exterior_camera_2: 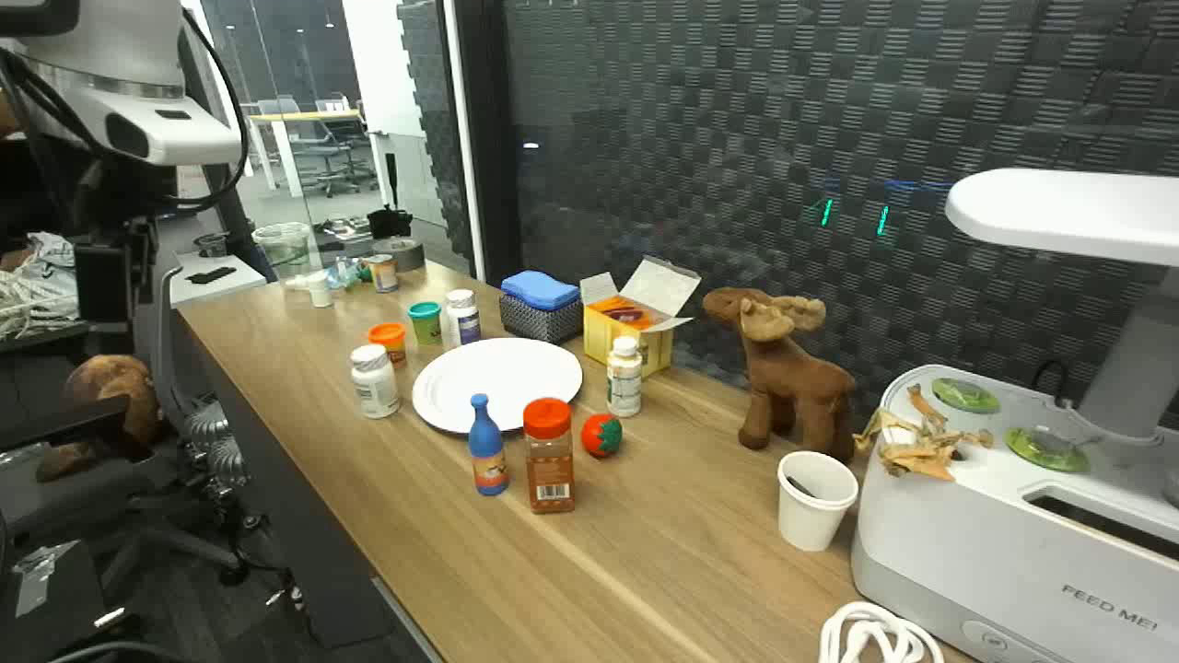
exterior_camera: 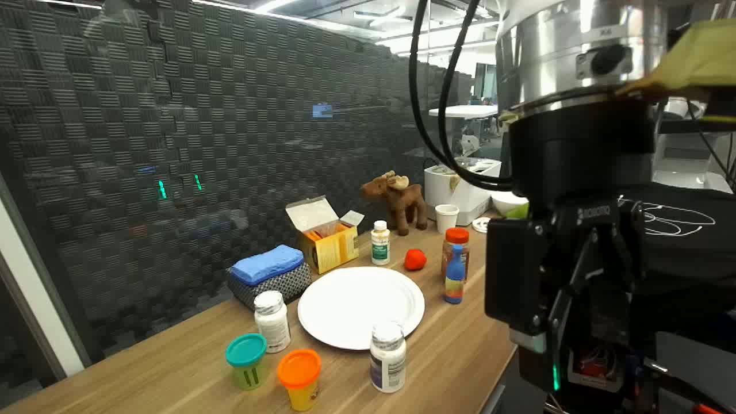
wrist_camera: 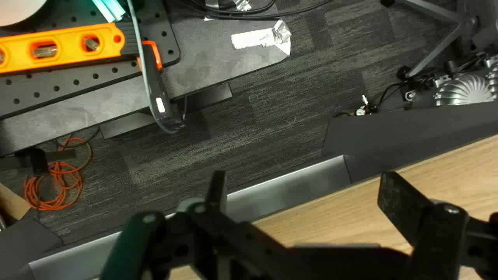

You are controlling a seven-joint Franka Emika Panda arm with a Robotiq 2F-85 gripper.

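In the wrist view my gripper stands open, its two black fingers wide apart with nothing between them. Below it lie the floor and the table's front edge, so it is clear of every tabletop object. A white plate [exterior_camera: 360, 308] rests on the table, bare. Around it stand a white bottle [exterior_camera: 387, 356] in front, another white bottle [exterior_camera: 272, 321], a teal-lidded tub [exterior_camera: 246, 361] and an orange-lidded tub [exterior_camera: 299, 379]. A blue bottle [exterior_camera_2: 486, 444], a red-lidded spice jar [exterior_camera_2: 548, 457] and a red tomato-like toy [exterior_camera_2: 601, 436] are on the plate's other side.
Along the wall are a grey box with blue cloth [exterior_camera_2: 541, 304], a yellow box [exterior_camera_2: 636, 330], a green-labelled bottle [exterior_camera_2: 624, 378] and a toy moose [exterior_camera_2: 790, 370]. A paper cup [exterior_camera_2: 814, 503] stands beside a white planter [exterior_camera_2: 995, 530]. The front table strip [exterior_camera_2: 442, 541] is clear.
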